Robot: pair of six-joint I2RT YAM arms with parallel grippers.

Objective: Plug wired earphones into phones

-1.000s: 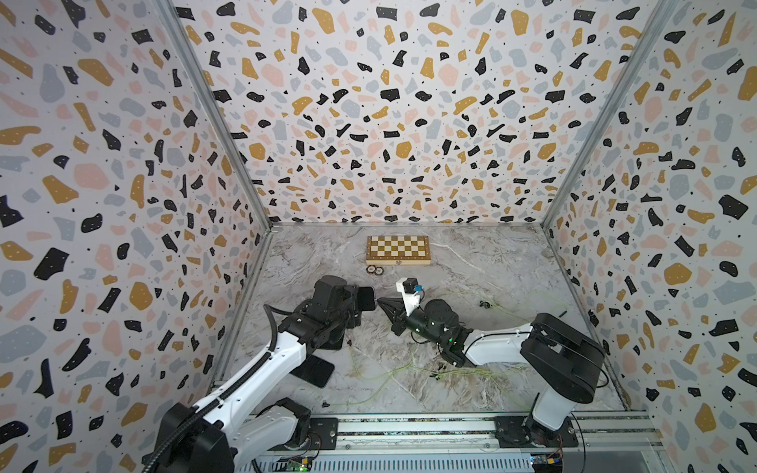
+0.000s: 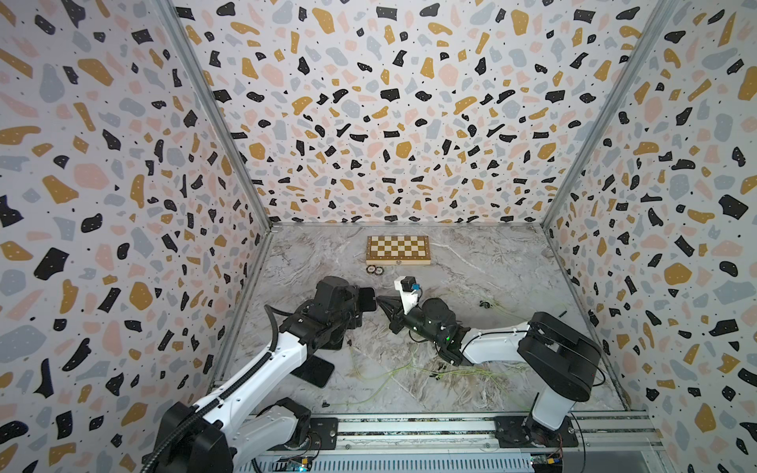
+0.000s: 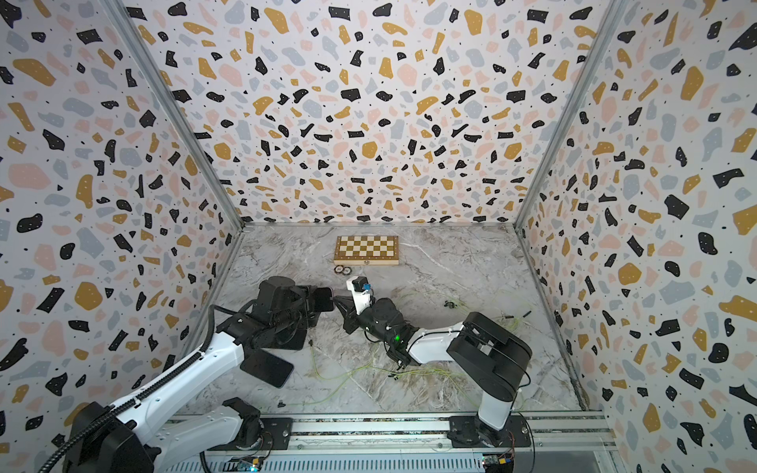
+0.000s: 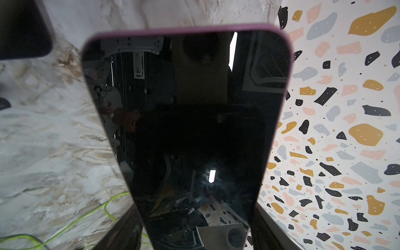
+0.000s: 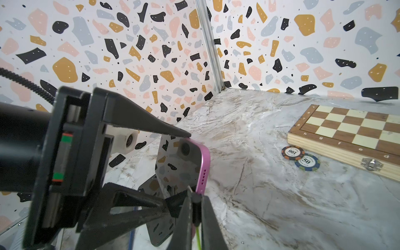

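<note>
A phone with a pink edge and dark glossy face point(image 4: 187, 125) stands on edge off the table, my left gripper shut on it. In the right wrist view, its pink end point(image 5: 204, 166) with a row of small holes faces right, between the left gripper's fingers point(image 5: 145, 120). My right gripper is shut on a dark earphone plug point(image 5: 196, 200), and a yellow-green cable point(image 5: 198, 237) hangs below. The plug's thin tip overlaps the lower part of the phone's end in this view; whether it touches or lines up with a port I cannot tell.
More dark phones lie at the left, one of them near the front point(image 2: 314, 370). Yellow-green earphone cables point(image 2: 386, 380) spread over the front of the marble table. A chessboard box point(image 2: 398, 249) and two poker chips point(image 2: 374, 269) sit farther back, with clear marble around them.
My right gripper has shifted very slightly left, toward the phone. The held phone has moved a hair to the right. Both grips look the same.
</note>
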